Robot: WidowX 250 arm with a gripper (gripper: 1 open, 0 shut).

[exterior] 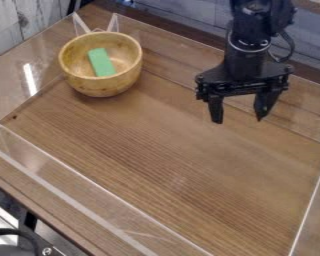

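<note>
My black gripper [240, 100] hangs over the right rear of the wooden table [149, 180], fingers spread open, with nothing visible between them. A tan bowl [120, 75] at the back left holds a green block [101, 61], well to the left of the gripper.
The middle and front of the table are bare. A wall runs along the back, and dark cables lie at the lower left corner beyond the table edge.
</note>
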